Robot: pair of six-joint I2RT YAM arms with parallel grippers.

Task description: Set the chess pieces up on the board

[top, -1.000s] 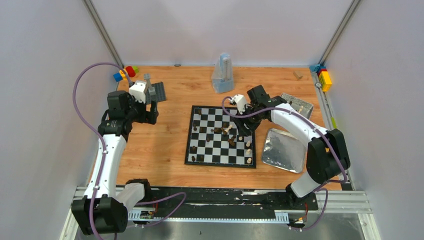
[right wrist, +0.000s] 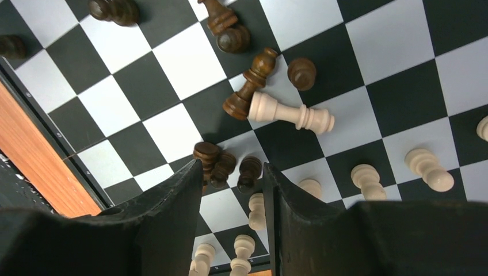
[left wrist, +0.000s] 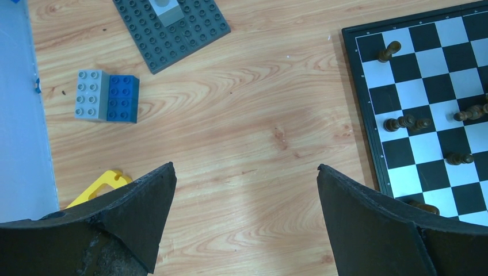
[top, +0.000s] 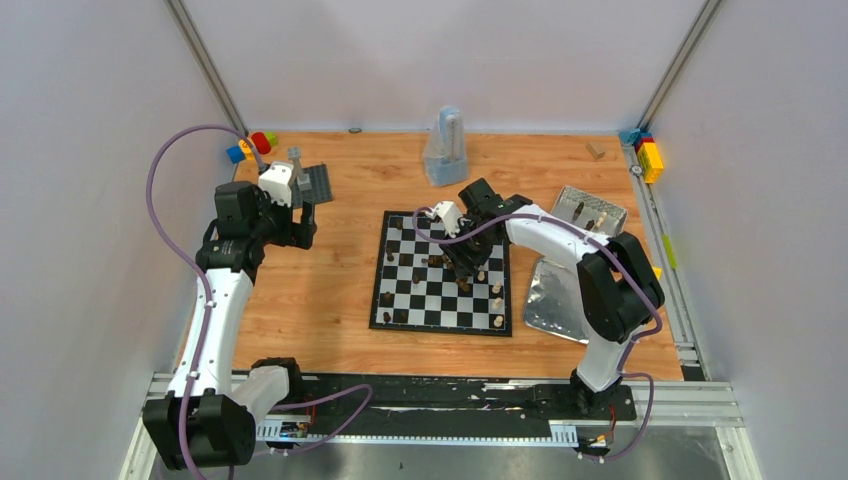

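Observation:
The chessboard [top: 377, 300] lies mid-table with dark and light pieces spread over it. My right gripper is over the board, its fingers part open; a dark piece [right wrist: 249, 174] shows in the gap, apparently below the fingertips, with other dark pieces [right wrist: 223, 167] beside the left finger. Beyond them a white piece [right wrist: 290, 114] lies on its side against a toppled dark piece [right wrist: 250, 85]. Several white pieces [right wrist: 368, 181] stand toward the right and bottom of the right wrist view. My left gripper is open over bare wood left of the board [left wrist: 358, 103], nothing between its fingers.
Right of the board are a metal tray [top: 545, 318] and a box [top: 610, 208] holding a few pieces. A clear container [top: 446, 160] stands behind the board. Toy bricks [left wrist: 107, 96] and a dark baseplate [left wrist: 187, 34] lie at the left. Wood between baseplate and board is free.
My right arm has swung left over the middle-right part of the board. The left arm has stayed still.

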